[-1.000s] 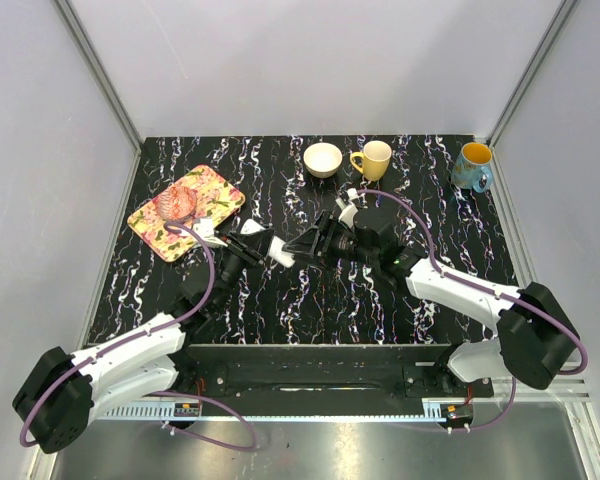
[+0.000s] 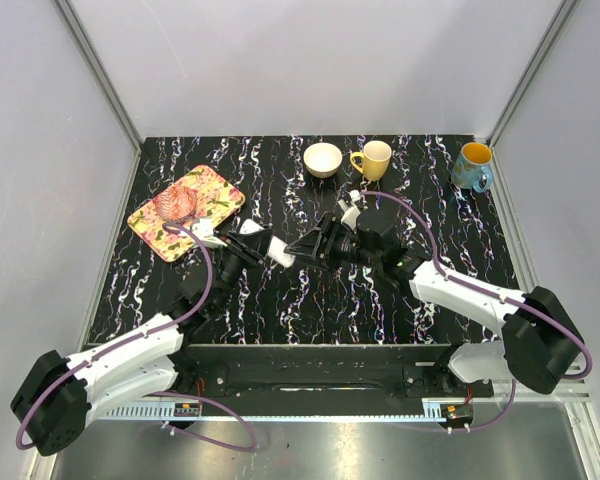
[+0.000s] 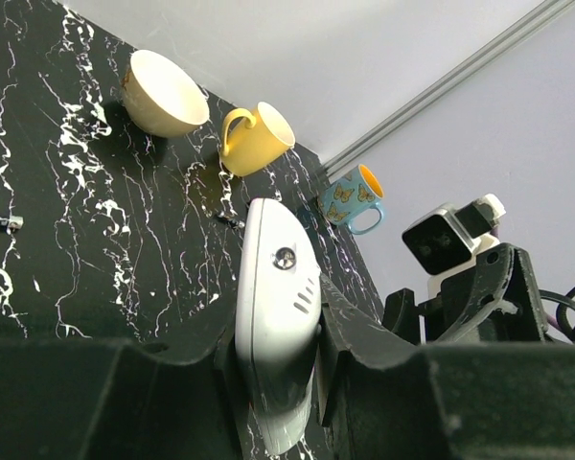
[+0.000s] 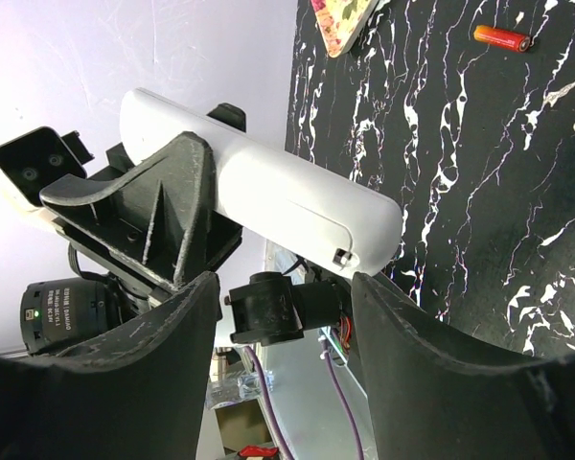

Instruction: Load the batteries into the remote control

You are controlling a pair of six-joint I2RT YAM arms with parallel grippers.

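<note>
The white remote control (image 3: 278,297) is held clear of the table, with my left gripper shut on it. It is tilted, and a small metal piece shows near its end in the right wrist view. My right gripper stands part open beside that end of the remote (image 4: 302,196), and no battery is visible between its fingers. An orange-and-black battery (image 4: 501,38) lies on the dark table, apart from both grippers. Whether any battery sits inside the remote cannot be made out.
At the back stand a cream bowl (image 2: 322,159), a yellow mug (image 2: 373,160) and a blue-and-orange mug (image 2: 473,167). A floral board (image 2: 208,188) bearing a pinkish round item (image 2: 176,203) is on the left. Marbled table (image 2: 410,320) is bare at the front right.
The right gripper has shifted very slightly to the right beside the remote. The left gripper keeps its hold, almost still.
</note>
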